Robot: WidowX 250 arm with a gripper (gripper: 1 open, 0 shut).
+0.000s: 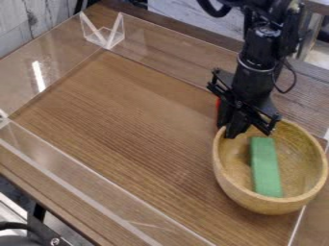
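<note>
My black gripper [234, 123] is at the upper rim of a yellow bowl [290, 197] on the right of the table, apparently shut on that rim; the fingertips are hard to make out. A green bar-shaped object [266, 165] lies inside the bowl. A small red object [220, 106] is partly hidden behind the gripper.
The wooden table [110, 135] is mostly clear across its middle and left. A clear V-shaped plastic piece [100, 29] stands at the back left. Dark cables or parts sit at the bottom-left corner.
</note>
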